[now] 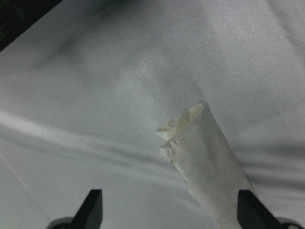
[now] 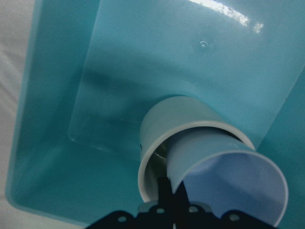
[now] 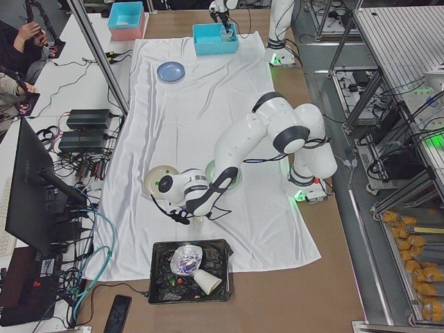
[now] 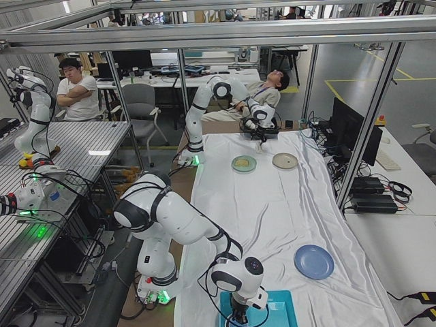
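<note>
A folded paper wrapper (image 1: pixel 209 162) lies on the white cloth. My left gripper hovers over it, open, the wrapper under its right finger. In the right wrist view my right gripper is shut at the rim of a light blue cup (image 2: pixel 224 186), which lies tilted inside a white cup (image 2: pixel 167 114) in a blue bin (image 2: pixel 214 52); the cup's wall appears to be between its fingertips.
A black lined tray (image 3: pixel 191 291) with foil and a paper cup stands near the left arm. A beige plate (image 4: pixel 285 161), a green plate (image 4: pixel 243 163) with food and a blue plate (image 4: pixel 314 262) lie on the cloth.
</note>
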